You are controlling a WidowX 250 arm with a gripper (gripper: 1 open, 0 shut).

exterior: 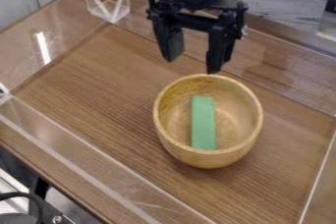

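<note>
My gripper (194, 43) hangs in the upper middle of the camera view, black, its two fingers spread apart with nothing seen between them. Below it, a round cream bowl (174, 137) stands on the wooden table (77, 108), holding a green rectangular block (203, 120) that lies lengthwise toward the viewer. The gripper is above and behind the bowl, clear of the block.
A clear, open-framed object (108, 2) sits at the upper left. A black cable lies at the bottom left corner. The wood to the left and right of the bowl is clear.
</note>
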